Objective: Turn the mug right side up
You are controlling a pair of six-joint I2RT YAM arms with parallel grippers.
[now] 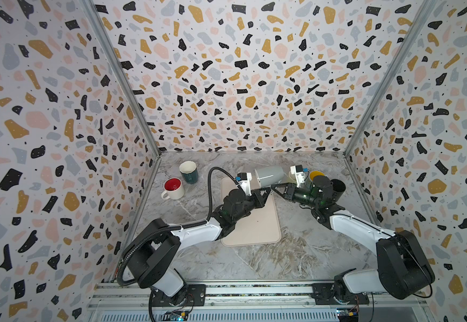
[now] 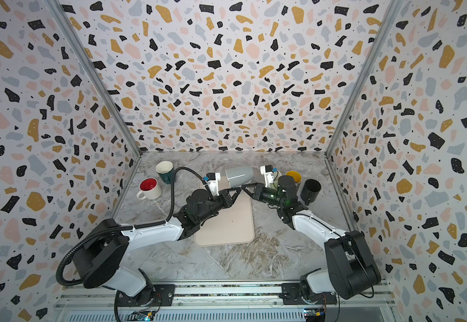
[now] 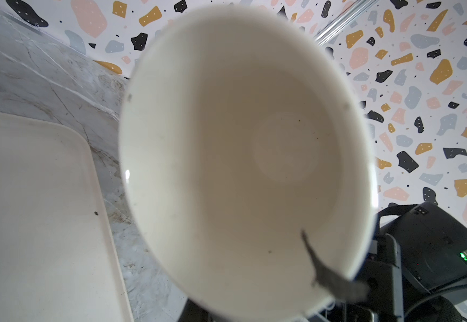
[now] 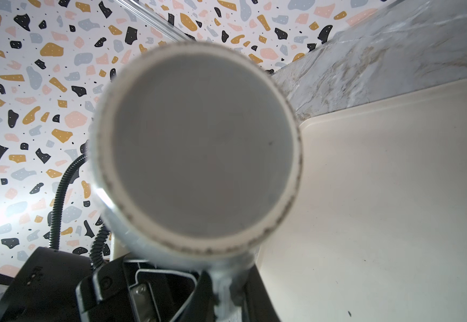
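Note:
A grey mug (image 1: pixel 269 176) with a cream inside hangs on its side above the tray, its mouth facing left and its base facing right. In the left wrist view the mouth of the mug (image 3: pixel 244 145) fills the middle. A dark mark (image 3: pixel 332 281) reaches from the rim into it; my left gripper (image 1: pixel 266 191) is shut on the handle at the lower side. My right gripper (image 1: pixel 278 188) is shut on the handle (image 4: pixel 228 292), seen below the round base in the right wrist view. The two grippers are close together at the front of the mug.
Below lies a pale tray (image 1: pixel 252 228) on the marble table. A red-lined mug (image 1: pixel 173 187) and a teal mug (image 1: pixel 188 172) stand at the left. At the right, close to the right arm, are a yellow mug (image 2: pixel 294 176) and a black mug (image 2: pixel 311 189).

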